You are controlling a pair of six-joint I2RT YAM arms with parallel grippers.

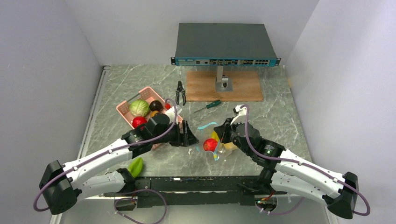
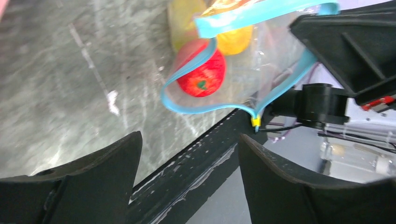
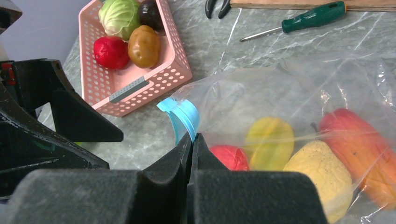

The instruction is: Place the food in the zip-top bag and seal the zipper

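Note:
A clear zip top bag (image 3: pixel 261 88) with a blue zip strip (image 2: pixel 210 108) lies at the middle front, its mouth open toward the left arm. Inside it are a red tomato-like food (image 2: pixel 203 74), a yellow one (image 3: pixel 271 142), a tan one (image 3: pixel 322 177) and a long red-orange one (image 3: pixel 359 154). My right gripper is shut on the bag's blue upper edge. Left of the bag mouth, my left gripper (image 1: pixel 195 140) stands open, its fingers (image 2: pixel 107 163) apart over bare counter. A green food item (image 1: pixel 135 166) is at the counter's front left, partly behind the left arm.
The pink basket (image 3: pixel 175 70) at the left holds a cabbage (image 3: pixel 119 18), a red food (image 3: pixel 110 52), a brown one (image 3: pixel 144 46) and a dark one (image 3: pixel 149 14). Pliers (image 1: pixel 180 93), a screwdriver (image 1: pixel 212 104) and a wooden board (image 1: pixel 201 86) lie behind the bag.

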